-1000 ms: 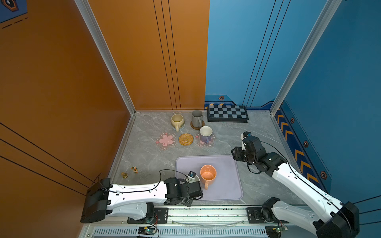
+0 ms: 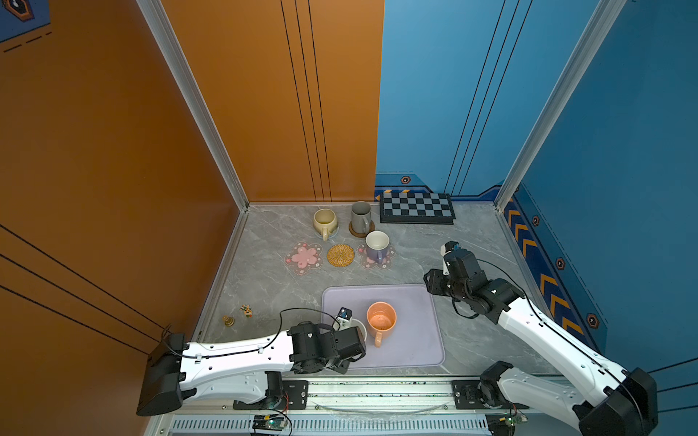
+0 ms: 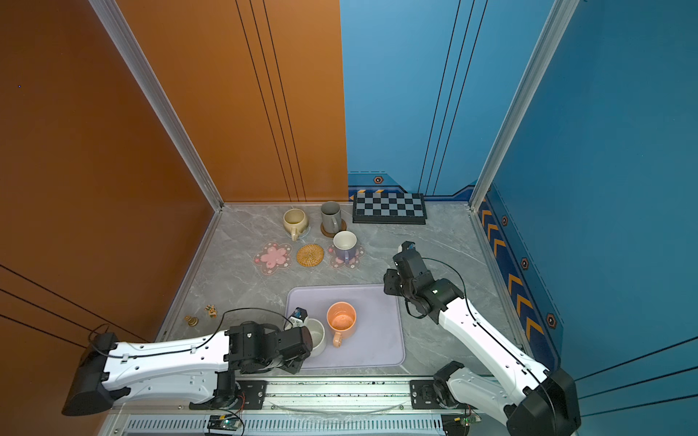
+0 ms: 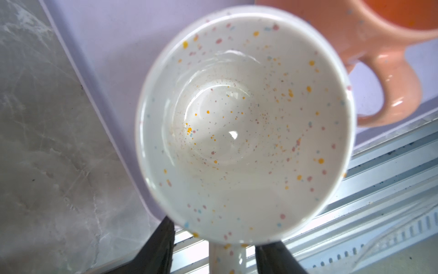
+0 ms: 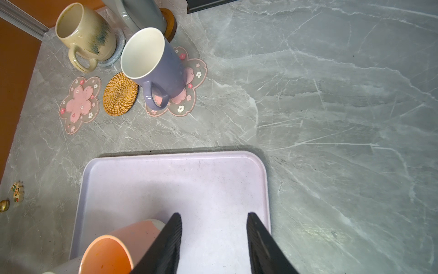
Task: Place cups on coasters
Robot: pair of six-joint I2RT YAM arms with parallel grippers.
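Observation:
In the left wrist view a white speckled cup (image 4: 237, 137) stands in the lavender tray (image 2: 418, 341). My left gripper is open, its fingers on either side of the cup's handle (image 4: 227, 262) with a gap showing at each side. Beside it an orange cup (image 2: 381, 317) stands in the tray. Over the tray's right part my right gripper hangs open and empty. A pink flower coaster (image 2: 303, 258) and a round woven coaster (image 2: 340, 255) are bare. A purple cup (image 5: 157, 68) sits on another flower coaster (image 5: 194, 75).
At the back, a beige cup (image 2: 325, 221) and a grey cup (image 2: 360, 216) stand on coasters. A checkered board (image 2: 416, 208) lies behind them to the right. Small gold figures (image 2: 246, 311) lie on the left. The right side of the table is clear.
My left arm has shifted slightly left, showing a bit more of the white cup beside its gripper. The right arm and the other cups look unmoved.

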